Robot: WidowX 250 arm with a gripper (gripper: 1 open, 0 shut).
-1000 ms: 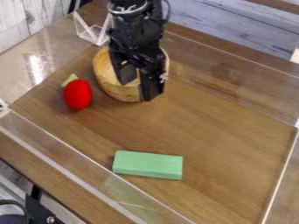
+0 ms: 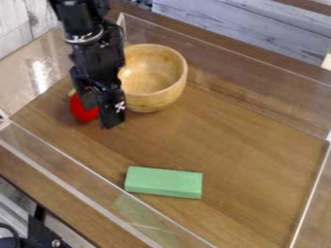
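Observation:
My black gripper (image 2: 96, 105) is open at the left of the wooden table, near a red object (image 2: 80, 108) that is partly hidden behind it. A wooden bowl (image 2: 162, 73) stands just right of and behind the gripper, partly covered by it. A green rectangular block (image 2: 163, 183) lies near the front middle of the table.
Clear barriers or edges run along the table's left and front sides. The middle and right of the table are otherwise bare. A pale wooden wall (image 2: 258, 29) is at the back.
The gripper has moved left and down from over the bowl onto the red object. More of the bowl now shows. The green block is unmoved.

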